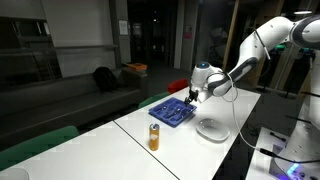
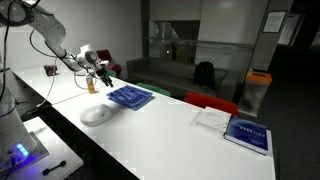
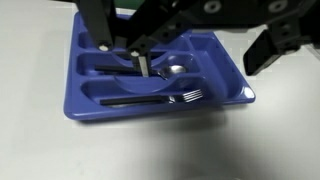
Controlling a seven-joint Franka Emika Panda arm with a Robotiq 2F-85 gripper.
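Note:
A blue cutlery tray lies on the white table, also visible in exterior view 2 as the tray. In the wrist view, its compartments hold black-handled cutlery, including a fork in the near slot and a spoon in the one behind. My gripper hangs by the right side of the tray in exterior view 1. Seen from the wrist, its dark fingers stand wide apart over the tray, open; I see nothing held. A short silver piece shows on the left finger, and it is part of the gripper.
A white plate sits to the right of the tray. An orange bottle stands upright on the left front part of the table. In exterior view 2, a white book and a blue book lie at the far right.

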